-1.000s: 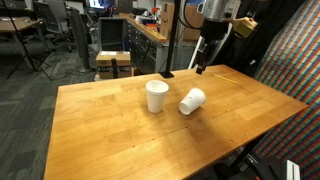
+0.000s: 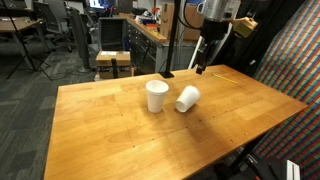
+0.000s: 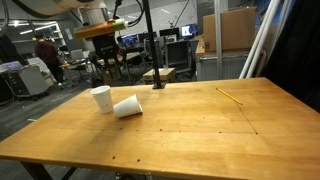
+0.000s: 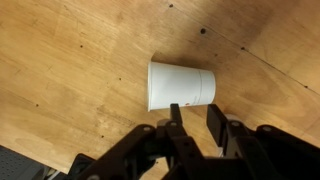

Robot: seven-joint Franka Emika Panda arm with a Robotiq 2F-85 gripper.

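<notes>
Two white cups are on the wooden table. One cup point(image 2: 157, 97) point(image 3: 102, 100) stands upright. The other cup point(image 2: 187, 98) point(image 3: 128, 107) lies on its side close by, apart from the first. Above the table hangs my gripper point(image 2: 199, 70), open with nothing held. In the wrist view the lying cup point(image 4: 180, 82) appears beyond the fingertips, which overlap its lower edge in the picture. From the exterior views a clear height separates the fingers from it. The upright cup is out of the wrist view.
A thin yellow stick point(image 3: 230, 96), like a pencil, lies toward the other end of the wooden table point(image 2: 100, 125). Wide stretches of tabletop are bare. A dark post point(image 3: 153, 45) rises at the table's far edge.
The lying cup has rolled a short way leftward in exterior view 1, toward the upright cup. The arm and the upright cup look unmoved.
</notes>
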